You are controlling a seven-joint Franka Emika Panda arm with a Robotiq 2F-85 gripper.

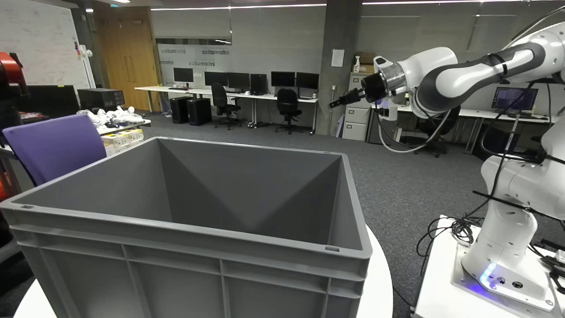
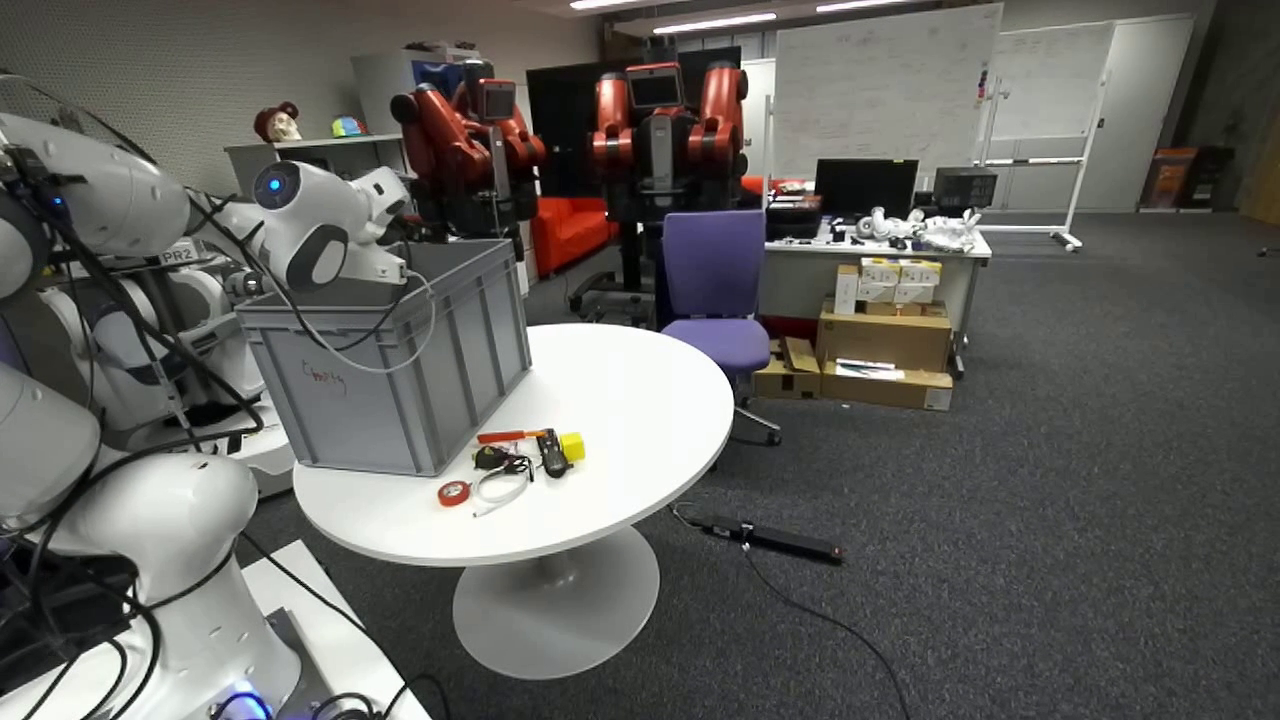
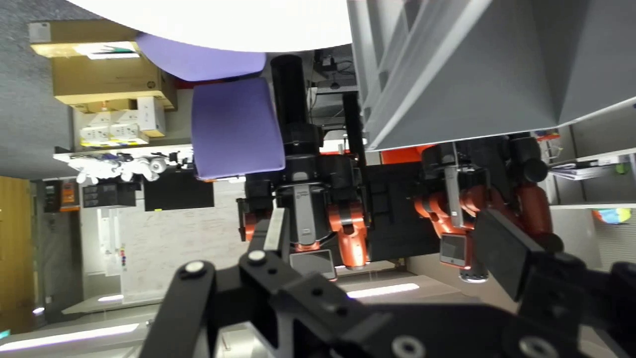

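Note:
In the wrist view my gripper is open, its two black fingers wide apart with nothing held between them. The first exterior view shows the gripper in the air, higher than the rim of the large grey crate and to its right. That crate stands on a round white table. Beside it lie an orange-handled tool, a black tool, a yellow block, a red tape roll and a white cable loop. The crate's floor is hidden.
A purple chair stands at the table's far side. Red robots are farther behind. Cables hang along the arm. The right side of the tabletop is bare in the second exterior view.

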